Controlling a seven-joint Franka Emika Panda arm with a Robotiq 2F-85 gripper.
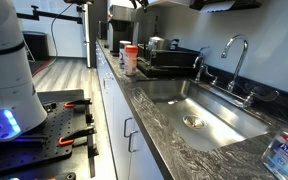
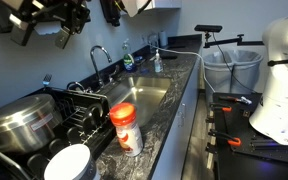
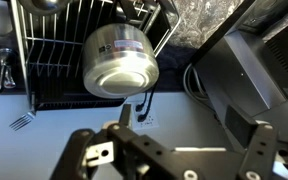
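My gripper stands open in the wrist view, its dark fingers wide apart at the bottom and nothing visible between them. Ahead of it a steel pot (image 3: 120,62) rests on the black wire dish rack (image 3: 46,45). In exterior view 2 the gripper's dark fingers show at the upper left, above the same pot (image 2: 22,124). A red-lidded canister (image 2: 126,130) stands on the dark counter beside the rack, with a white round container (image 2: 71,163) near it. In exterior view 1 the gripper is high up, partly cut off by the top edge.
The steel sink (image 1: 192,112) with its tall faucet (image 1: 236,58) lies along the counter and looks empty. A labelled package (image 1: 285,155) sits at the near right. In the wrist view, a fork (image 3: 24,121) hangs at the rack's edge and a wall outlet (image 3: 144,118) shows behind.
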